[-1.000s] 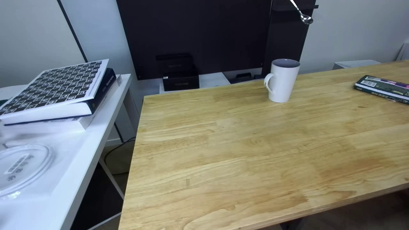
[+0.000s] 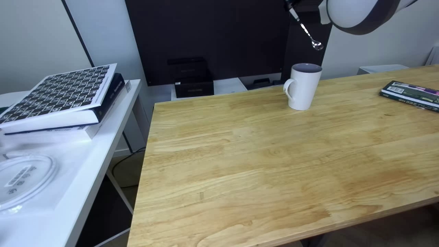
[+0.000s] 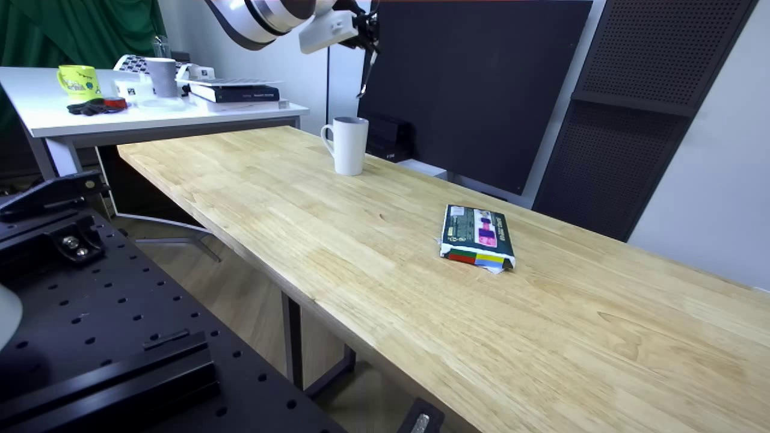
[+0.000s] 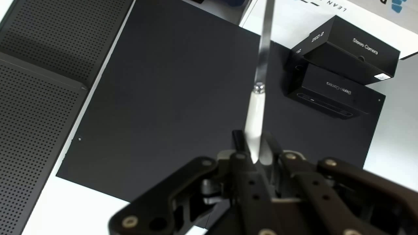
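A long-handled metal spoon (image 2: 305,30) hangs bowl-down in the air, above and close to a white mug (image 2: 304,87) with a grey inside. My gripper is shut on the spoon's white handle end, as the wrist view shows; the metal shaft runs up out of that view, its bowl out of sight. In exterior view 2 the gripper (image 3: 375,44) is high over the tall mug (image 3: 350,147), and the spoon (image 3: 366,76) points down, with its tip above the rim. The mug stands upright near the far table edge, handle to the left.
On the wooden table (image 2: 255,173) a dark green box (image 3: 476,236) lies flat, well apart from the mug. Most of the tabletop is bare. A black panel (image 2: 214,37) rises behind the table, and a white side table (image 2: 78,173) carries stacked books.
The spoon has come down and slightly left, nearer the mug's opening. Part of the arm and gripper has entered exterior view 1 at the top. Mug and box are unmoved.
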